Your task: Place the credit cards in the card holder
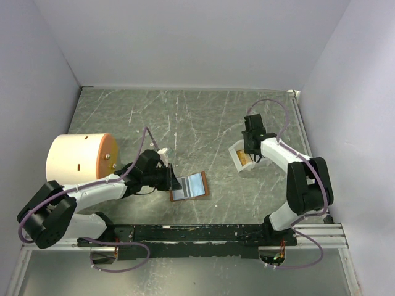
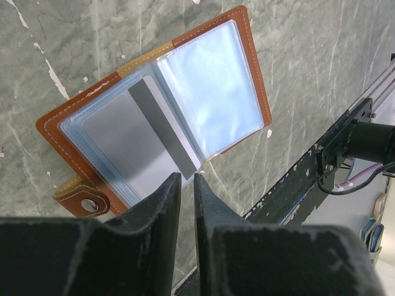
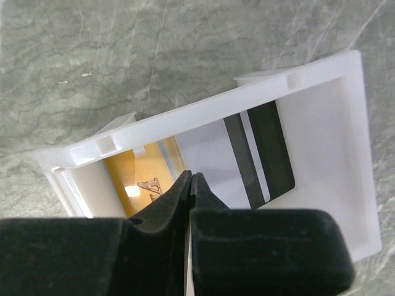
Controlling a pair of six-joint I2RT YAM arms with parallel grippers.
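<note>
The brown card holder [image 2: 256, 86] lies open flat on the table, its clear sleeves facing up. In its left-hand sleeve shows a grey-white card [image 2: 126, 129] with a dark stripe; the other sleeve [image 2: 213, 80] looks empty. Just over the holder's near edge hangs my left gripper, fingers slightly parted, nothing between them. A white tray [image 3: 216, 108] holds a gold card [image 3: 137, 176] and, beside it, grey and black-striped cards [image 3: 213, 157]. Above these cards my right gripper is shut, with nothing showing between its fingers.
A cream cylinder with an orange rim [image 1: 77, 161] stands at the table's left, behind the left arm. The marbled tabletop [image 1: 185, 123] is clear between holder and tray and toward the back.
</note>
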